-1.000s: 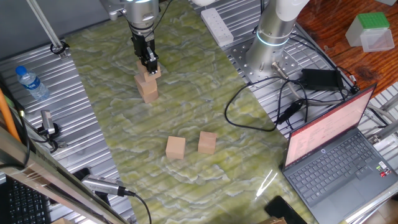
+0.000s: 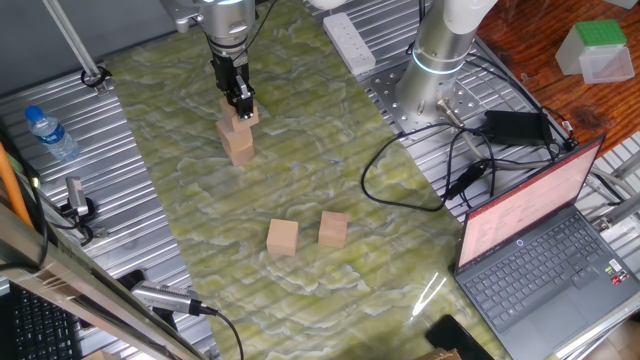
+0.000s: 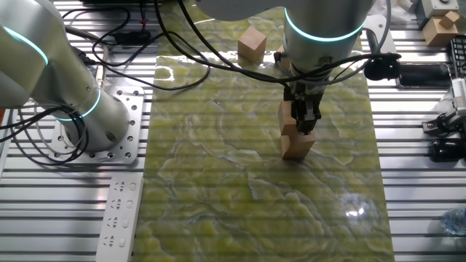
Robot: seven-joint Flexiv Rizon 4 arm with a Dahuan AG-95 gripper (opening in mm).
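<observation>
Wooden blocks stand piled in the upper left of exterior view 1, with a top block set unevenly over a lower block. My gripper points down at the top of this pile, its dark fingers overlapping the top block. In exterior view 2 the gripper hides part of the pile, though an upper block and a lower block show beside and under it. Whether the fingers press on the block is not clear. Two more blocks, a left one and a right one, lie apart on the mat.
The green marbled mat is clear between the pile and the loose blocks. A laptop sits at the right, with black cables looping over the mat's edge. Beyond the left edge stands a water bottle. A power strip lies near the arm base.
</observation>
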